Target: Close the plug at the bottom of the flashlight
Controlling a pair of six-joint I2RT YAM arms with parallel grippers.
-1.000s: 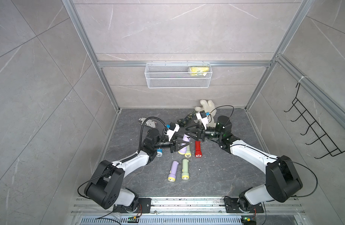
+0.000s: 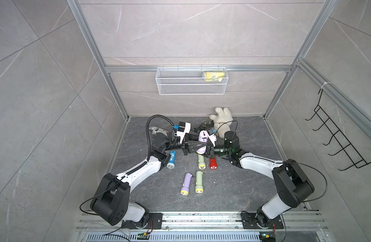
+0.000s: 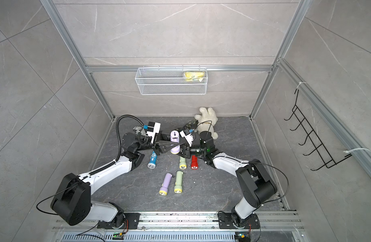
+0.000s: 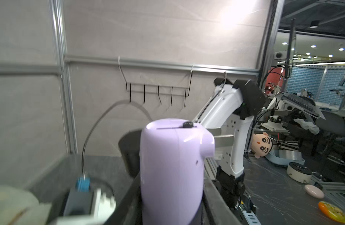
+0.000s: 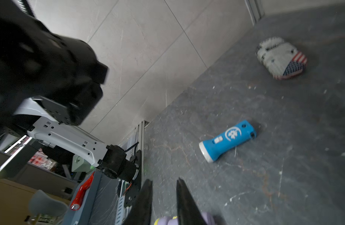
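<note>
A lilac flashlight point(image 2: 202, 141) is held upright in the air by my left gripper point(image 2: 193, 147), shut on its body. In the left wrist view its top end point(image 4: 170, 142) faces up, showing a black piece on the top and a knob on the side. My right gripper point(image 2: 211, 147) is close beside it on the right, lower in the top right view; in the right wrist view its dark fingertips point(image 5: 181, 189) are blurred, with a narrow gap between them, and part of a lilac flashlight shows beyond.
On the floor lie a blue flashlight point(image 5: 228, 138), a red one point(image 2: 213, 163), green ones point(image 2: 199, 183) and another lilac one point(image 2: 185, 181). A white plush toy point(image 2: 221, 119) sits at the back; a wire basket point(image 2: 191, 82) hangs above.
My left gripper has risen with the lilac flashlight and turned it more upright. The right arm has moved left and down, closer beside it.
</note>
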